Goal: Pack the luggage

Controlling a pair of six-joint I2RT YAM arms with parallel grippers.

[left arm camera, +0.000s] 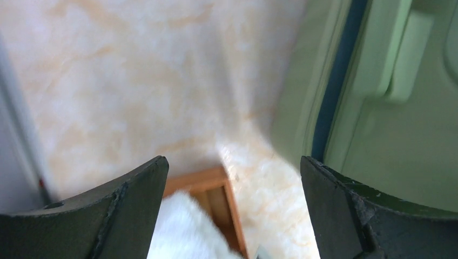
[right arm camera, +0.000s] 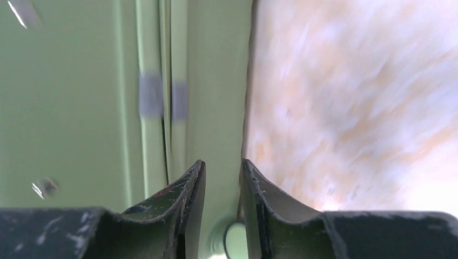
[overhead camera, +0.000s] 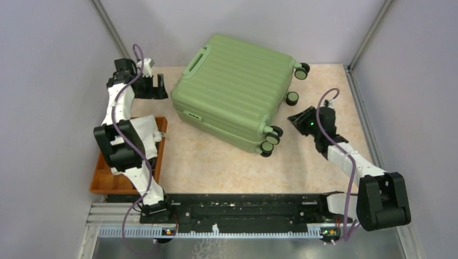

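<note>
A closed green hard suitcase [overhead camera: 230,89] lies tilted across the table [overhead camera: 210,170], handle toward the upper left, wheels on the right. My left gripper [overhead camera: 161,86] is just left of the suitcase's handle end, open and empty. My right gripper [overhead camera: 294,121] is right of the suitcase, apart from it, fingertips close together with nothing visible between them; in the right wrist view they point along the suitcase's side seam [right arm camera: 164,124].
A wooden tray [overhead camera: 110,184] with folded white cloth [overhead camera: 144,134] stands at the left, partly under my left arm. Walls border the sides and back. Bare table shows in front of and right of the suitcase.
</note>
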